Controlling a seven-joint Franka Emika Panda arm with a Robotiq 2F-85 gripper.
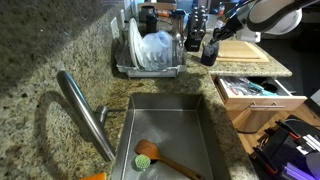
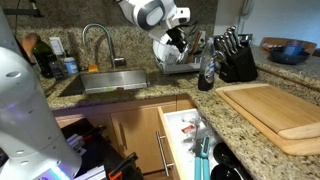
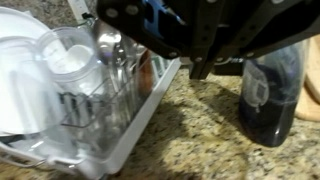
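My gripper is shut, with nothing visible between its fingers. In the wrist view it hangs over the speckled counter, between the dish rack on the left and a dark bottle on the right. Exterior view 1 has the bottle upright on the counter, right of the white rack with its plates and clear containers. From exterior view 2, the white arm reaches over the counter, its dark gripper in front of the rack and higher than the bottle.
A wooden cutting board and a knife block stand beyond the bottle. Below the counter a drawer with utensils is pulled out. The sink holds a wooden spoon and a green scrubber. Counter between rack and bottle is bare.
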